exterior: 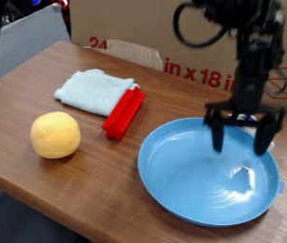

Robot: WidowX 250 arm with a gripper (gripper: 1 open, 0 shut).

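My black gripper (242, 129) hangs over the back part of the round blue plate (200, 178), its two fingers pointing down and apart with nothing visible between them. A small white package (268, 146) at the plate's back right edge is mostly hidden behind the gripper. A yellow round object (55, 135) sits at the left of the wooden table, and a red bar (124, 113) lies beside a folded light blue cloth (90, 90) at the back left.
A cardboard box (159, 38) stands along the back. The table (95, 185) is clear at the front left and between the red bar and the box.
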